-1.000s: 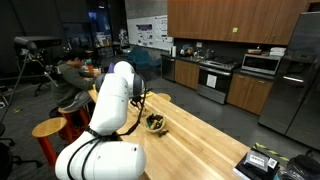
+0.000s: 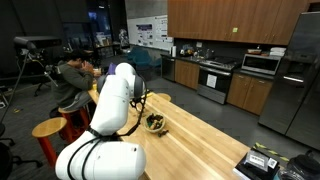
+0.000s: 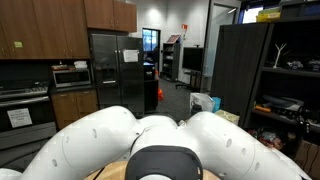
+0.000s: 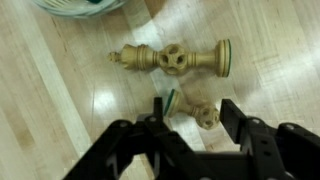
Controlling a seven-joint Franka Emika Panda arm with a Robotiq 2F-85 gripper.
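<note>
Two light wooden turned pieces, like chess pieces with green-edged bases, lie on the wooden tabletop in the wrist view. The farther piece (image 4: 174,58) stretches on its side across the upper middle, its base toward the right. The nearer piece (image 4: 206,115) lies tilted, its green-edged base at upper left. My gripper is over this nearer piece with its dark fingers (image 4: 151,132) apart, one at either side. Firm contact with the piece does not show. Part of it is hidden by the gripper.
A bowl (image 4: 80,8) cuts into the top left of the wrist view. In exterior view 1 a bowl (image 2: 154,123) with dark contents sits on the table (image 2: 195,150). Dark boxy items (image 2: 258,163) lie near the right edge; the middle of the table is bare.
</note>
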